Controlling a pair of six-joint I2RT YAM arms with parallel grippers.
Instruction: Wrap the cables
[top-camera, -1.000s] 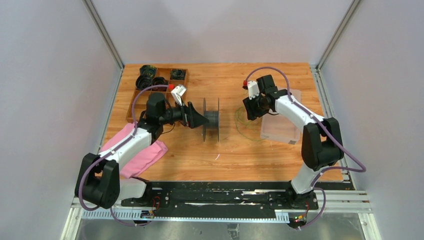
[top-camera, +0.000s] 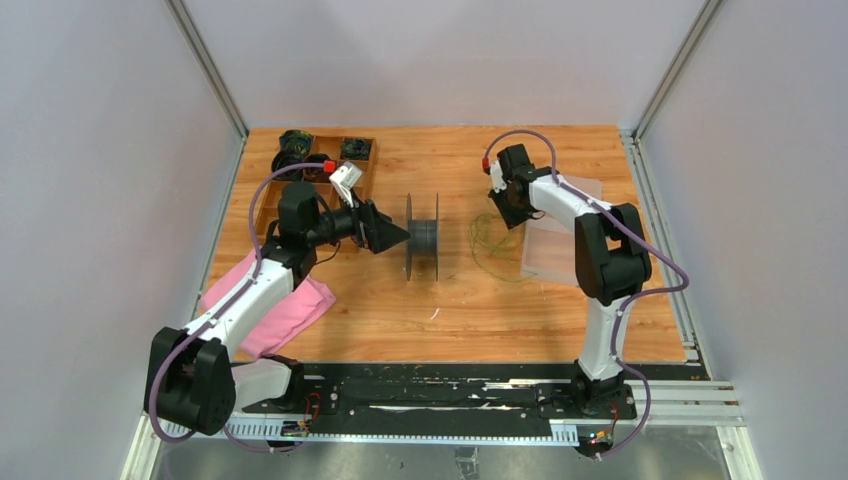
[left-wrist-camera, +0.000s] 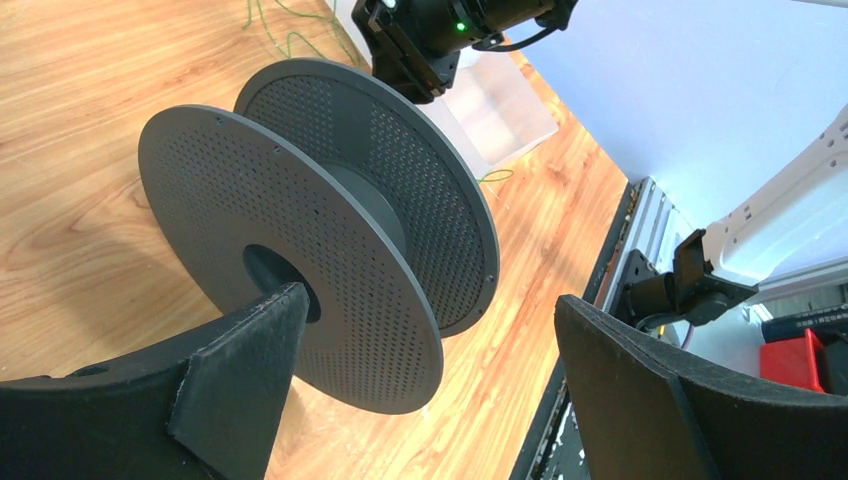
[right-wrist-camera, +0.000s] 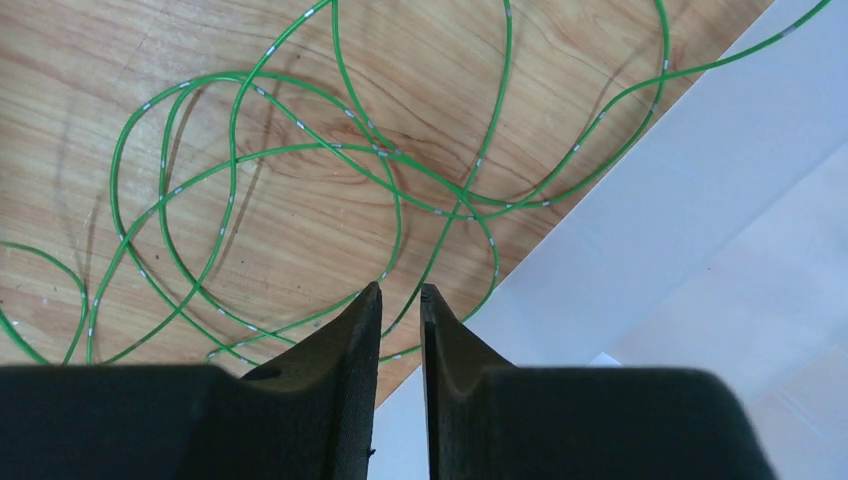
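A dark grey spool (top-camera: 424, 237) stands on its rims in the middle of the table. Just left of it is my left gripper (top-camera: 393, 236), and in the left wrist view its fingers are wide open with the spool's perforated disc (left-wrist-camera: 215, 180) beyond them. Whether a fingertip touches the disc I cannot tell. Green cable (right-wrist-camera: 233, 160) lies in loose, overlapping loops on the wood right of the spool. Over these loops points my right gripper, open by only a narrow gap. A strand runs behind that gap; none is seen gripped.
A clear, shallow box (top-camera: 552, 255) lies by the cable, under the right arm. The wooden tray (top-camera: 373, 165) with dark coils is at the back left, a pink cloth (top-camera: 290, 315) at the front left. Bare wood lies in front of the spool.
My right gripper has shifted slightly toward the back of the table, its arm swinging inward. The left gripper has drawn a little left, away from the spool. Spool and cable look unmoved.
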